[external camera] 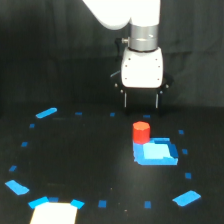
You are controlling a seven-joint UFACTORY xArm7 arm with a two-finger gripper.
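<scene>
My gripper (141,100) hangs above the dark table with its two thin fingers wide apart and nothing between them. Below it is a red block (141,131) with a six-sided top. The block is at the back left corner of a small blue tray (170,161), whose inside looks pale blue. Whether the block rests on the tray or stands just behind it, I cannot tell.
Small blue squares and strips mark the black table, among them a blue strip (46,113) at the far left and another strip (186,198) at the front right. A pale, cream-coloured object (53,213) is cut off by the bottom edge. The table's middle left is clear.
</scene>
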